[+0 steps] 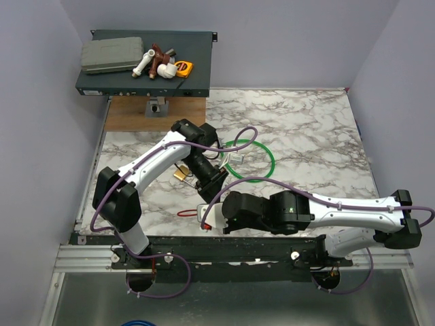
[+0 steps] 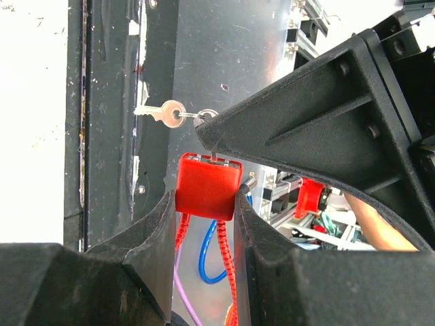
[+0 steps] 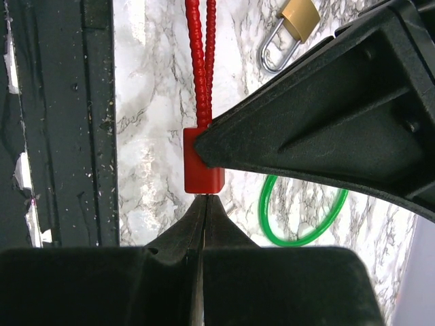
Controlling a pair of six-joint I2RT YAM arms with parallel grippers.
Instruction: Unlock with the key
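Observation:
A red block (image 2: 207, 187) on a red cord holds small keys (image 2: 166, 114) on a metal ring, seen in the left wrist view. My left gripper has its fingertips at the block's sides, seemingly around it. My right gripper is shut at the block's end in the right wrist view; what is between its tips is hidden or too thin to tell. A brass padlock (image 1: 181, 173) lies on the marble surface behind the two grippers, also visible in the right wrist view (image 3: 299, 19).
A green ring (image 1: 272, 159) lies behind the right arm. A raised dark shelf (image 1: 143, 85) with a case and tools stands at the back left. The marble at the back right is clear. The dark front edge (image 1: 217, 248) runs under the arms.

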